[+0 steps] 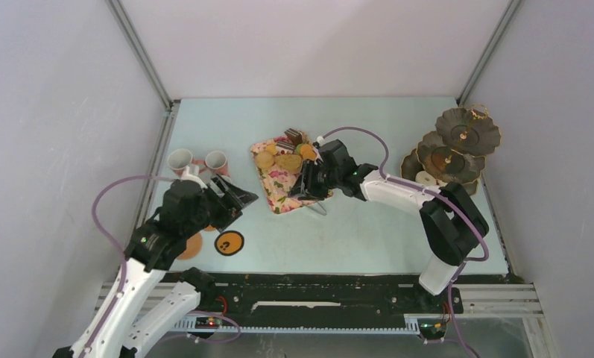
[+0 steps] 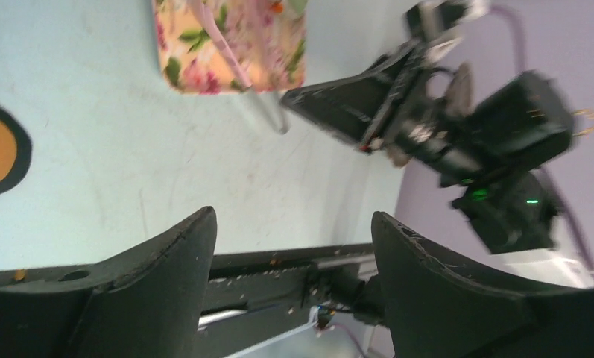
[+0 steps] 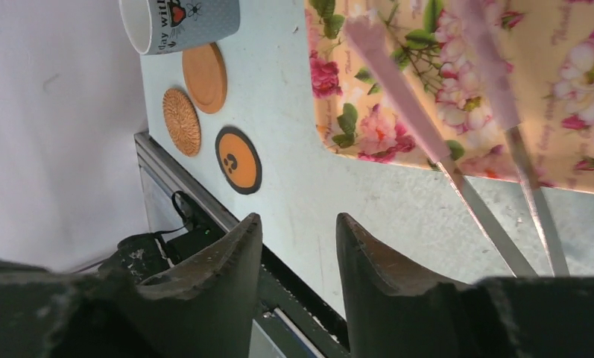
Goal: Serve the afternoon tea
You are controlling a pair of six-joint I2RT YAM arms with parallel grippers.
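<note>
Tongs (image 3: 469,198) with pink and bare metal sections lie over the near edge of the floral tray (image 3: 335,89). The tray holds cookies (image 1: 288,162) and small cakes (image 1: 294,136). Beside the tongs, my right gripper is open, with nothing between its fingers. My left gripper also stands open and empty, left of the tray over the table. At the right stands a dark tiered stand (image 1: 469,130) with gold trim; a pale round pastry (image 1: 425,179) shows on its lowest plate, partly hidden by my right arm.
Two mugs (image 1: 179,159) stand at the back left, their lower parts behind my left arm. Round coasters, including a black-rimmed orange one (image 1: 229,242), lie at the front left. The table's front middle is clear. Both arms reach over the table.
</note>
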